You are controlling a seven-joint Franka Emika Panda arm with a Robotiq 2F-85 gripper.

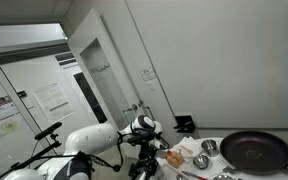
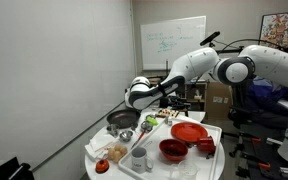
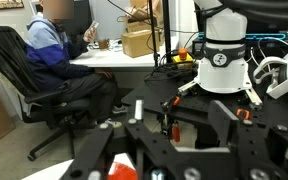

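In exterior view 1, my dark gripper hangs at the end of the white arm, left of the tabletop items. It is open, and nothing shows held in it. Exterior view 2 has a red plate and a red bowl on the white table, with the arm reaching in from the right. The wrist view looks sideways past dark gripper parts, toward the robot's base; a sliver of the red plate shows at the bottom. The fingertips are hard to make out.
A black frying pan lies near the wall, with small metal bowls beside it. A pale mug and a clear container stand near the table's front. A seated person is beyond the table.
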